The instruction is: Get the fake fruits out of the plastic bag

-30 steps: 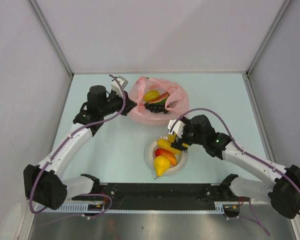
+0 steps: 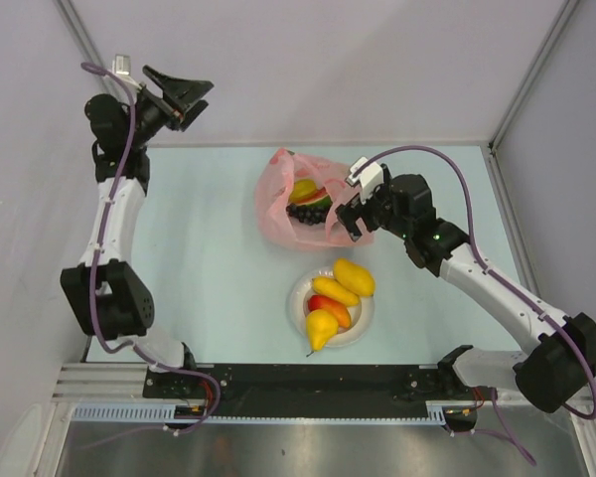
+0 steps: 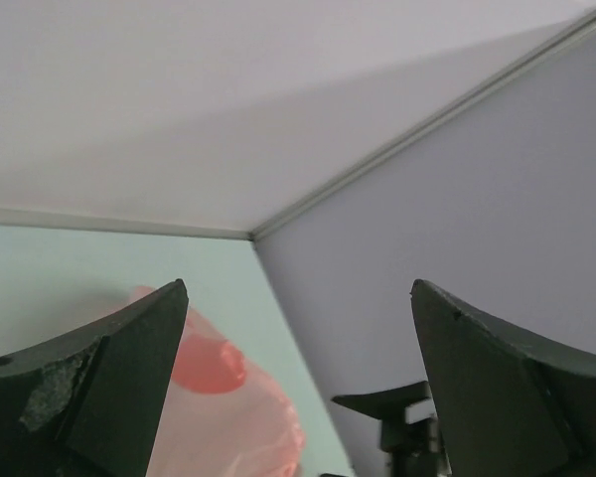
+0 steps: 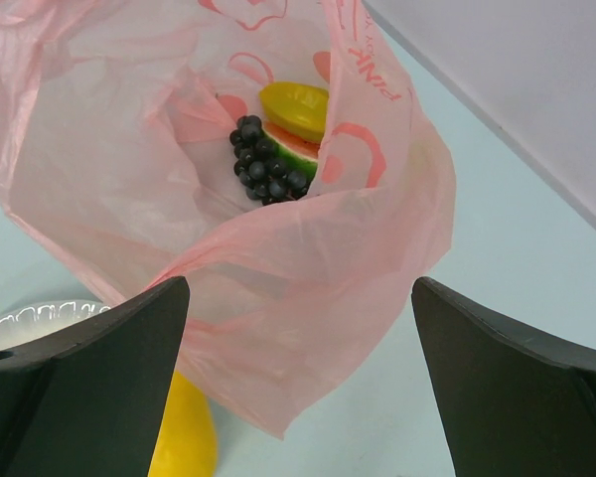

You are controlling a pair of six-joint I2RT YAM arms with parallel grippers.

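Note:
The pink plastic bag (image 2: pixel 275 219) lies at the back middle of the table, its mouth toward the front. Inside it are dark grapes (image 4: pixel 261 159), a watermelon slice (image 4: pixel 291 149) and a yellow fruit (image 4: pixel 296 107). My right gripper (image 2: pixel 351 221) hovers at the bag's right front edge, open, with nothing between its fingers. High at the back left, well away from the bag, my left gripper (image 2: pixel 194 107) stands open and empty. In the left wrist view only part of the bag (image 3: pixel 228 417) shows between the fingers.
In front of the bag, a white plate (image 2: pixel 297 306) holds a yellow mango (image 2: pixel 354 277), a longer yellow fruit (image 2: pixel 335 291), a red-orange fruit (image 2: pixel 330 311) and a pear (image 2: pixel 320 329). Bare table lies left and right of the plate.
My left gripper has risen up and back to the left, away from the bag's left edge. My right gripper has moved from over the plate back to the bag's right front edge.

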